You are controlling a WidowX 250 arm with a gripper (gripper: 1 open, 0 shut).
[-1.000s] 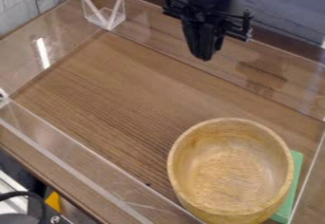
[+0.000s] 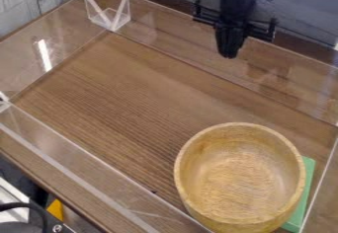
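Observation:
My black gripper (image 2: 230, 47) hangs at the top middle-right over the back of the wooden tray, shut with nothing visible between its fingertips. A large yellow bowl (image 2: 238, 178) sits at the front right, with a green flat object (image 2: 298, 197) partly under or beside its right side.
A clear, V-shaped plastic piece (image 2: 109, 12) stands in the back left corner. The wooden floor (image 2: 119, 99) is bare through the middle and left. Clear walls edge the tray, and dark cables lie outside at the lower left.
My gripper has moved to the right in the view and looks slightly smaller. The bowl and plastic piece have not moved.

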